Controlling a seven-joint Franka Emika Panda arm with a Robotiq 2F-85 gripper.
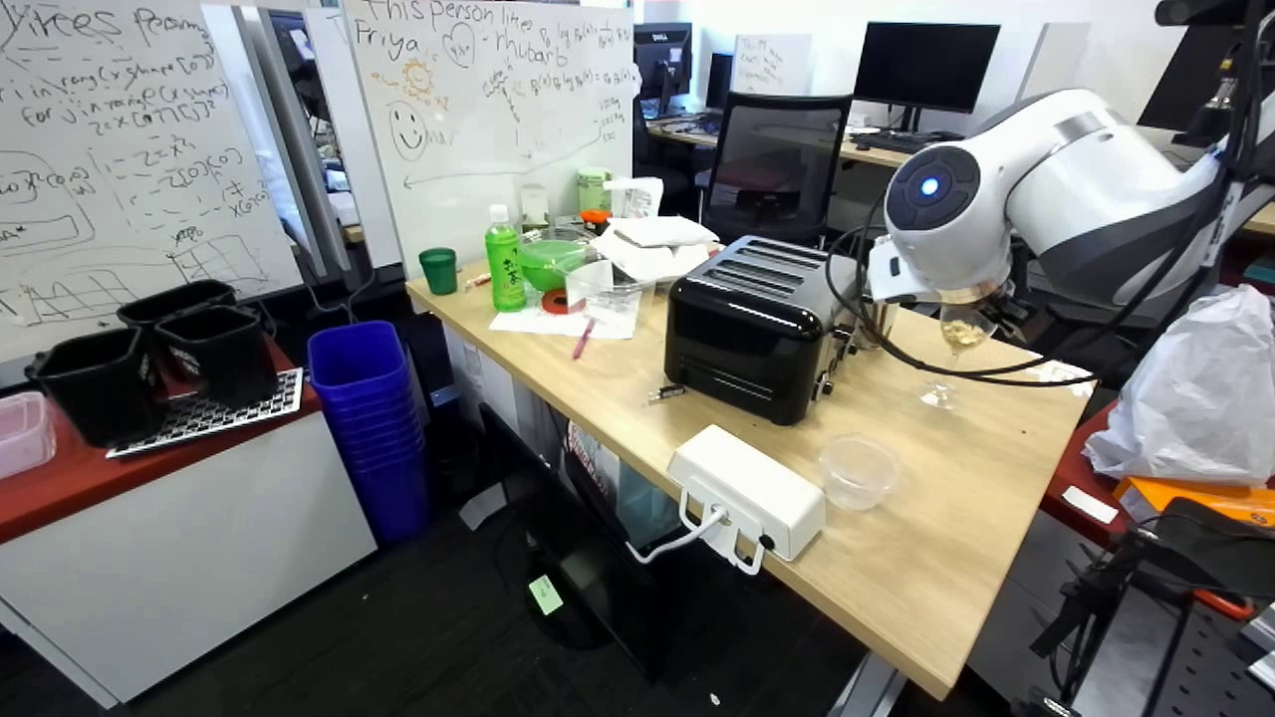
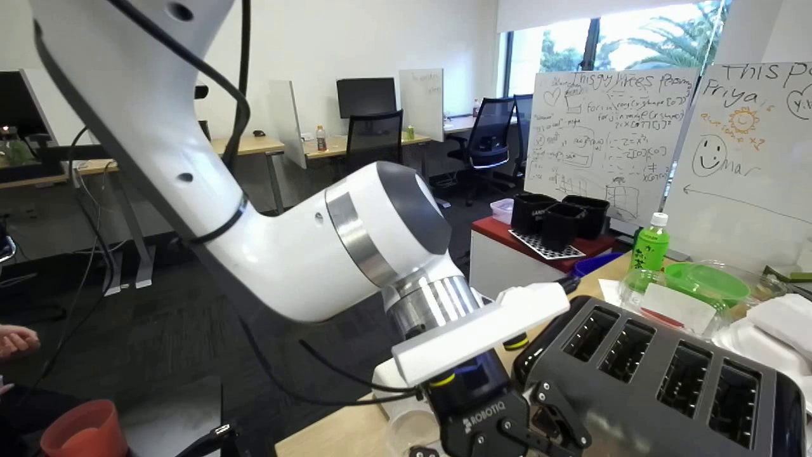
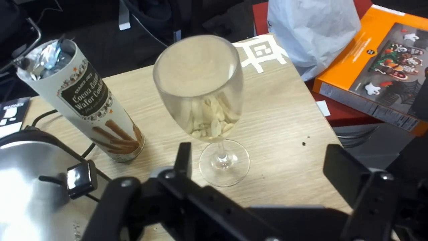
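A stemmed glass (image 3: pixel 200 96) stands upright on the table in the wrist view, its bowl partly filled with pale flakes or chips. My gripper is open, its two fingers wide apart, and nothing is between the pads. The glass's foot shows beyond the gap, closer to the left finger (image 3: pixel 183 160). In exterior view 1 the glass (image 1: pixel 958 329) is partly covered by the arm. The gripper (image 2: pixel 506 449) hangs beside the toaster in exterior view 2, its tips cut off at the lower edge.
A wafer cookie tin (image 3: pixel 100 108) stands left of the glass. The black toaster (image 1: pixel 753 329) is close to the arm, with a clear plastic cup (image 1: pixel 858 472) and a white box (image 1: pixel 747 490) nearer the front. An orange box (image 3: pixel 381 68) lies past the table edge. Bare tabletop is on the right.
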